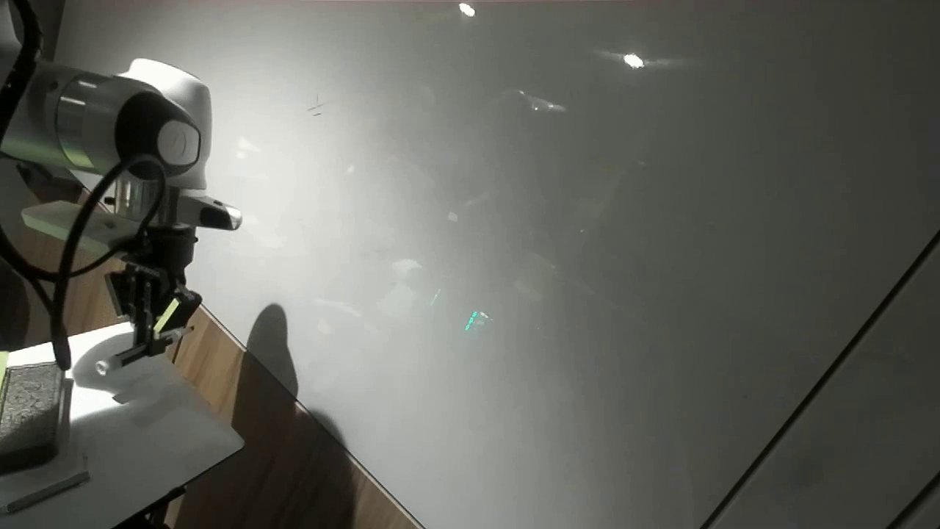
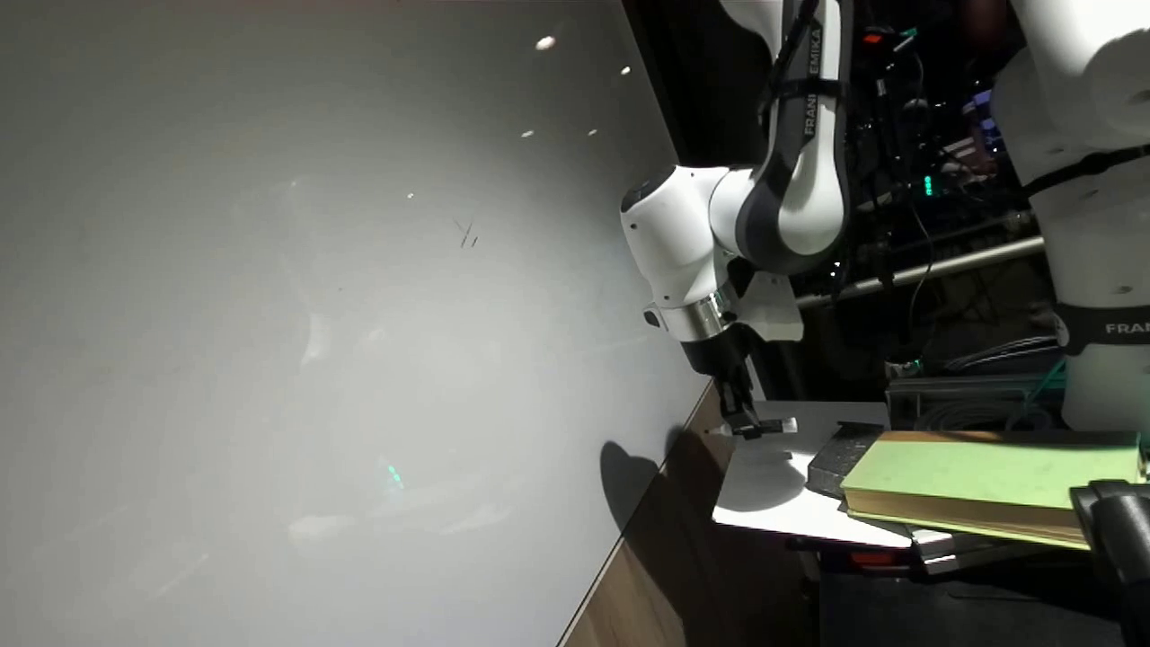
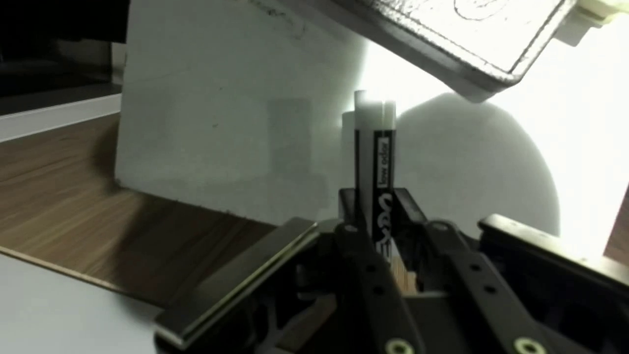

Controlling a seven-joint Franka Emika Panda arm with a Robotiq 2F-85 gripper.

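A black and white marker (image 3: 374, 159) lettered "low odor" is held between the fingers of my gripper, which is shut on it. In exterior view 1 my gripper (image 1: 158, 344) hangs above a small white table, and the marker's pale end (image 1: 106, 365) sticks out to the left. From the other side, the gripper (image 2: 747, 428) is over the same white table (image 2: 744, 485), the marker's tip pointing left, toward the board. A dark patch of shadow lies on the tabletop below. The large whiteboard (image 1: 529, 264) carries a few short dark strokes (image 1: 317, 107) near its upper left.
A dark eraser-like block (image 1: 34, 410) rests on the small table. Beside it is a thick green book (image 2: 981, 473). Wood panelling (image 1: 255, 414) runs along the board's edge. My robot arm's base (image 2: 1110, 248) stands at the right. The board's surface is free of objects.
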